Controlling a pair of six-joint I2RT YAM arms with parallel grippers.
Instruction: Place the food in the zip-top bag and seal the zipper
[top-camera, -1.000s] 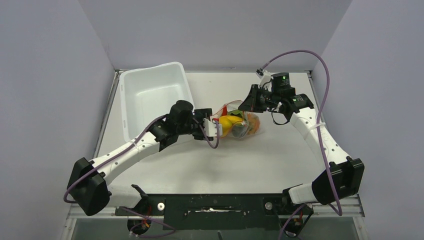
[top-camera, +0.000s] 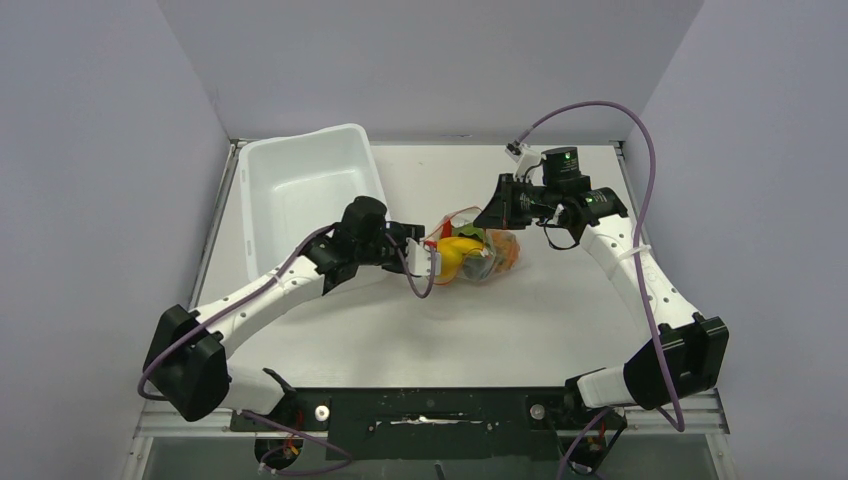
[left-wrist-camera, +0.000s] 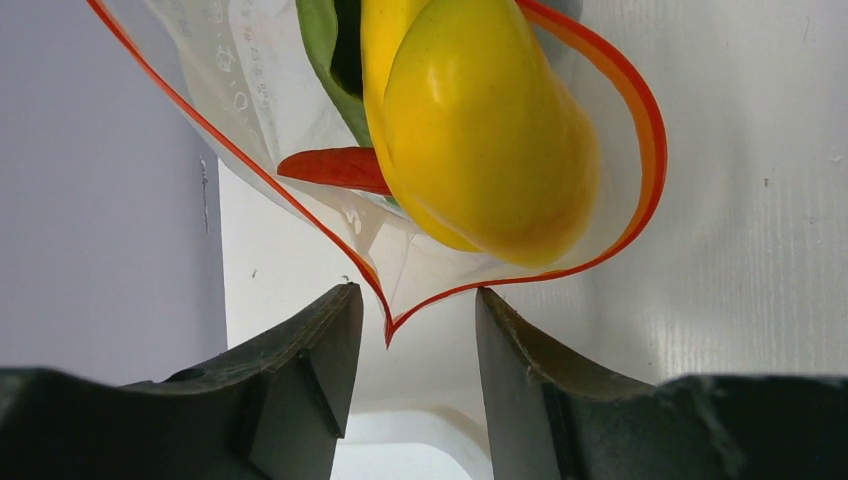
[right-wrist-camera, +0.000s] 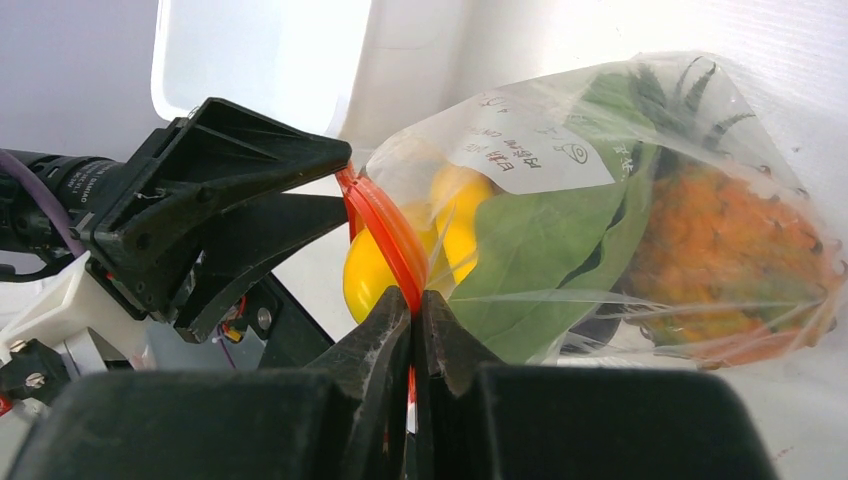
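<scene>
The clear zip top bag (right-wrist-camera: 560, 130) lies on its side with its mouth gaping toward the left arm. Inside are two yellow food pieces (left-wrist-camera: 490, 130), green leafy food (right-wrist-camera: 560, 240), a red piece (left-wrist-camera: 335, 168) and an orange knobbly one (right-wrist-camera: 730, 260). The red-orange zipper (left-wrist-camera: 640, 120) rims the opening and narrows to a pointed corner. Around that corner, my left gripper stands part open, its fingers on either side and nothing clamped. My right gripper is shut on the zipper edge at the bag's mouth.
An empty white bin (top-camera: 300, 190) occupies the table's back left. Bare white table (top-camera: 450, 340) lies in front of the bag, and more free surface is at the right. Grey walls stand behind and at both sides.
My left gripper drew back slightly to the left. The right gripper shifted marginally left early on and has since stayed at the bag.
</scene>
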